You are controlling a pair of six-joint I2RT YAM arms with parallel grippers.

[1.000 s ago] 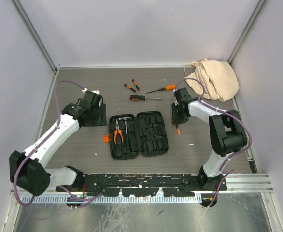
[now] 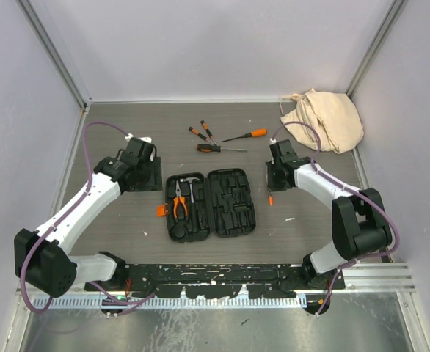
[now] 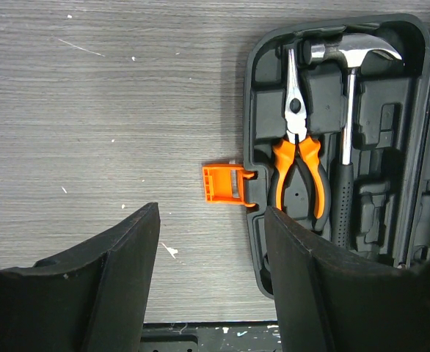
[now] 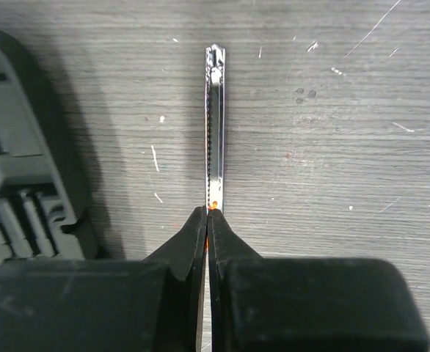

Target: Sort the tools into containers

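Observation:
The open black tool case [image 2: 230,224] holds orange-handled pliers [image 3: 314,176] and a hammer [image 3: 345,192] in its left half. My left gripper [image 2: 153,176] is open, left of the case. My right gripper [image 2: 272,180] is shut on a slim orange-handled tool with a flat silver blade [image 4: 214,125], just right of the case; its handle is mostly hidden by the fingers. Screwdrivers [image 2: 253,133] and smaller orange-black tools [image 2: 204,129] lie behind the case.
A beige cloth bag [image 2: 325,121] lies at the back right, with white walls around. The table left of the case is bare apart from its orange latch [image 3: 219,183].
My right arm has shifted slightly, its elbow moving right and toward the front, with the gripper staying over the slim tool. The left arm is still.

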